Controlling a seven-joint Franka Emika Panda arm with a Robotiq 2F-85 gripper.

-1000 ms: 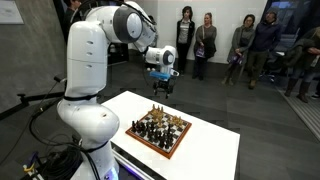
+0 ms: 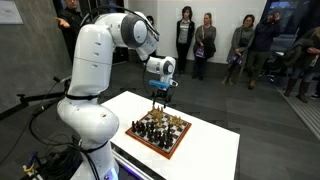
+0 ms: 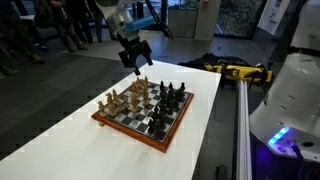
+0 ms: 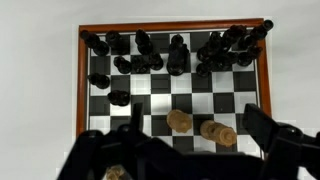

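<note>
The brown-framed chessboard (image 2: 141,145) rests on the white table, carrying dark pieces (image 2: 152,131) and light wooden pieces (image 2: 176,121). My gripper (image 2: 163,98) hangs above the board's far side, fingers down. In the second exterior view the gripper (image 3: 138,65) is apart from the pieces, over the light pieces' end. From the wrist, my gripper is open, its black fingers at either side of the lower picture. In that gap a light piece (image 4: 179,121) and a larger light piece (image 4: 218,133) show on the board below. Nothing is held.
Dark pieces (image 4: 178,55) crowd the board's opposite end in the wrist view. Bare white table (image 3: 60,140) surrounds the board. Several people (image 2: 205,40) stand behind the area, well back from the table.
Over the last second my gripper has come down towards the board and slightly left in the first exterior view. No shift of the chess pieces shows.
</note>
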